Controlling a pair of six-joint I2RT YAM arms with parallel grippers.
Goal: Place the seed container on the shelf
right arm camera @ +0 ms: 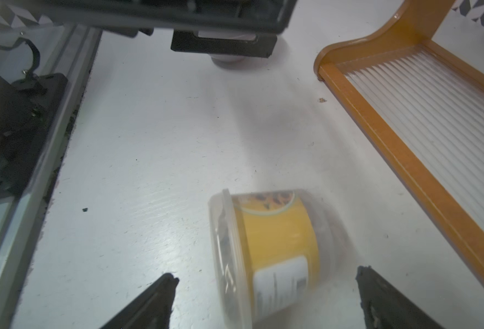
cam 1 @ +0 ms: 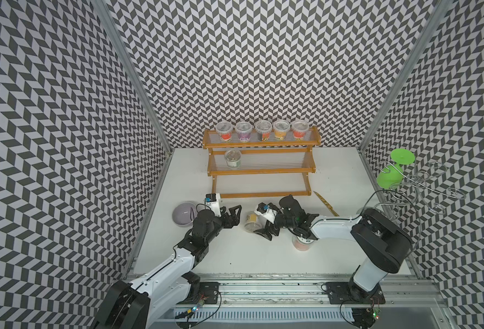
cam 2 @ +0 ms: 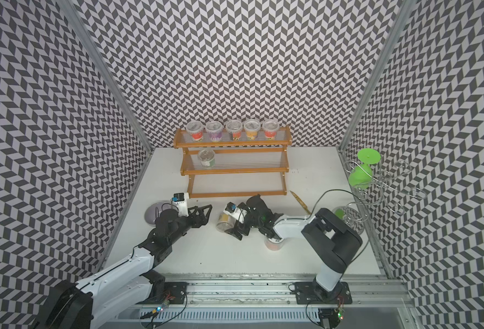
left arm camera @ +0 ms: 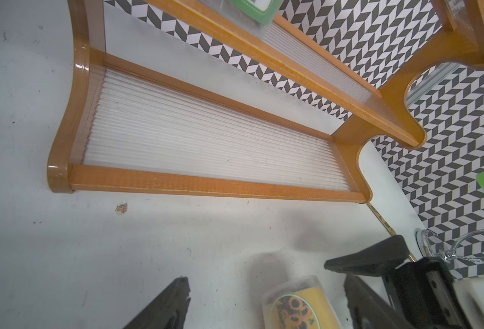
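A clear seed container (right arm camera: 275, 252) with a yellow label (left arm camera: 299, 312) lies on its side on the table, below the wooden shelf (cam 1: 261, 194). My right gripper (cam 2: 235, 230) is open around it, one finger on either side in the right wrist view, apparently not clamped. My left gripper (cam 1: 232, 213) is to the container's left, open, with nothing held; in the left wrist view its fingertips are at the bottom, the container beyond them.
Several cups (cam 1: 262, 130) line the top tier, and one (cam 1: 232, 158) is on the middle tier. A purple bowl (cam 1: 181, 215) sits left, a pink cup (cam 1: 302, 245) behind the right arm, a knife (cam 1: 327, 204) and green objects (cam 1: 390, 175) right.
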